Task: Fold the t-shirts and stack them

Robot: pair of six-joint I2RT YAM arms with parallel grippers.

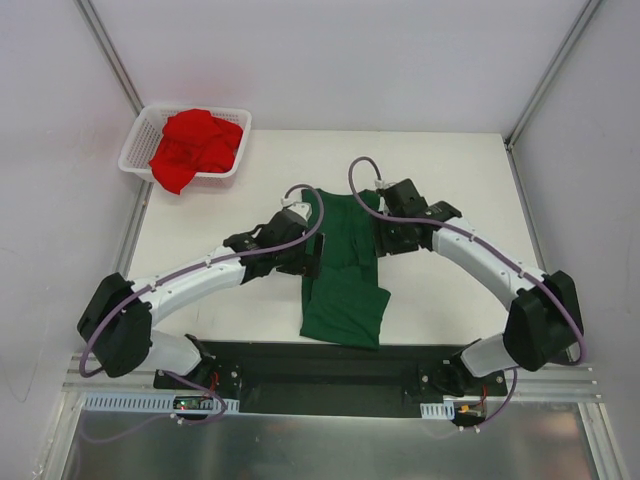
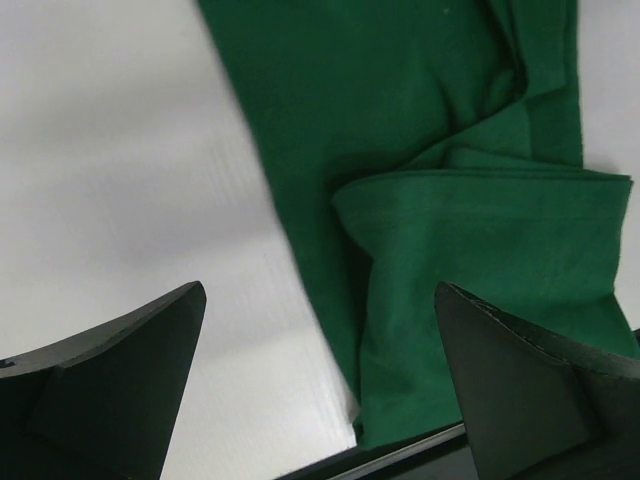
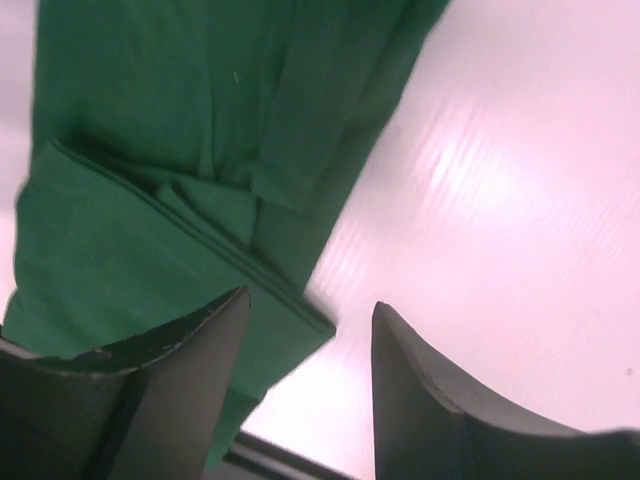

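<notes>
A green t-shirt (image 1: 345,300) lies lengthwise down the middle of the table, its near end doubled over into a flap. The flap's upper edge (image 2: 480,190) crosses the shirt in the left wrist view. Over the shirt's left side hovers my left gripper (image 1: 317,255), open with no cloth between its fingers. My right gripper (image 1: 381,238) is above the shirt's right edge, its fingers apart. In the right wrist view, the flap's corner (image 3: 318,325) shows between and beyond the fingers, and I see no cloth gripped.
At the back left, a white basket (image 1: 136,152) holds red cloth (image 1: 195,148). Bare white table (image 1: 450,155) extends right of the shirt, and there is free room on its left. The shirt's near end reaches the table's front edge.
</notes>
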